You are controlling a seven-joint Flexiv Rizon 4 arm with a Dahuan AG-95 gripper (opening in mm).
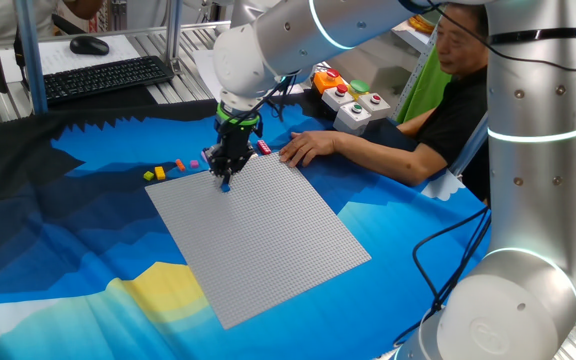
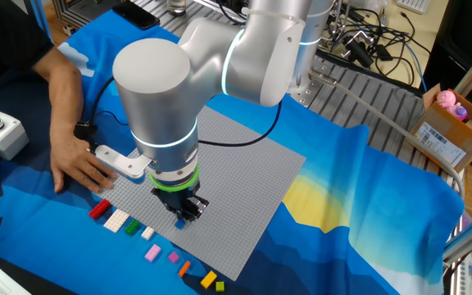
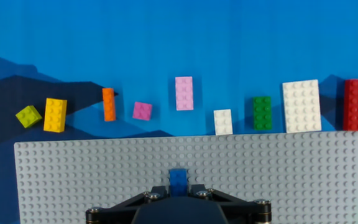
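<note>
A blue brick (image 3: 178, 180) shows between the fingertips of my gripper in the wrist view, with a finger close against each side; the gripper looks shut on it. Below the brick lies the large grey studded baseplate (image 3: 98, 174). In exterior view 1 the gripper (image 1: 225, 178) points down near the plate's far edge, the blue brick (image 1: 225, 188) at its tip. Exterior view 2 also has the blue brick (image 2: 180, 223) low over the plate. Whether it touches the studs I cannot tell.
Beyond the plate's edge lie loose bricks: lime (image 3: 28, 116), yellow (image 3: 55, 115), orange (image 3: 109, 104), magenta (image 3: 142, 111), pink (image 3: 184, 93), small white (image 3: 223, 122), green (image 3: 262, 112), large white (image 3: 302, 106) and red (image 3: 355, 104). A person's hand (image 2: 79, 164) rests at a plate corner. Most of the plate is bare.
</note>
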